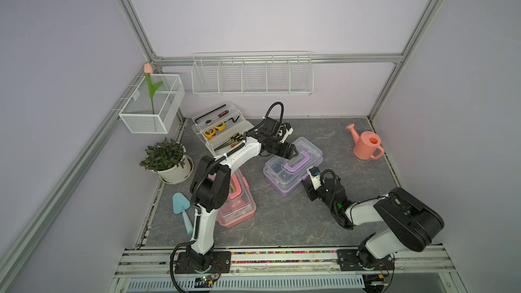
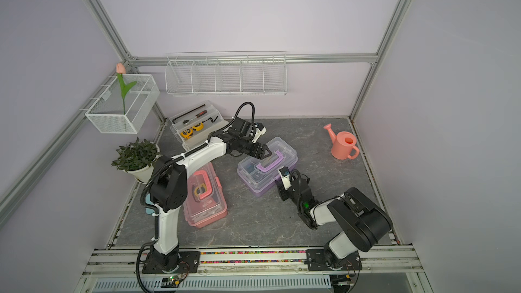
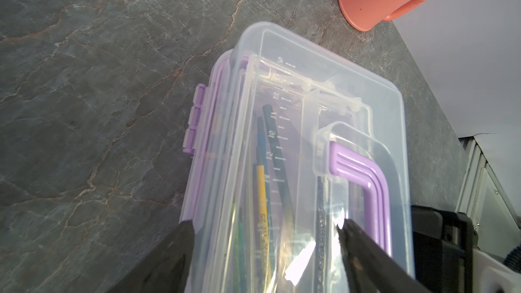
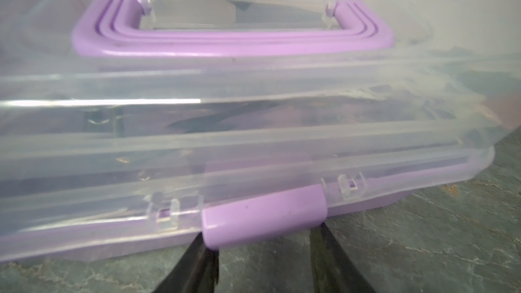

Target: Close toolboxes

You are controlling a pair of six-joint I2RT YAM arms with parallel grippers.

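Note:
A clear-lidded purple toolbox (image 1: 282,176) sits at the middle of the table with its lid down and pencils visible inside in the left wrist view. Over its lid, on the hinge side, my left gripper hovers open with nothing between its fingers. At the front, the purple latch (image 4: 264,216) sticks outward, and my right gripper is just below it with fingers parted; I cannot tell whether they touch it. To the left lies a pink toolbox (image 2: 211,206), lid down, partly behind my left arm. A third toolbox (image 1: 219,124) at the back left stands open with tools inside.
A coral watering can (image 1: 369,145) stands at the right. A potted plant (image 1: 172,163) and a blue trowel (image 1: 181,206) are at the left. Wire baskets (image 1: 252,76) hang on the back wall. The table's front middle is clear.

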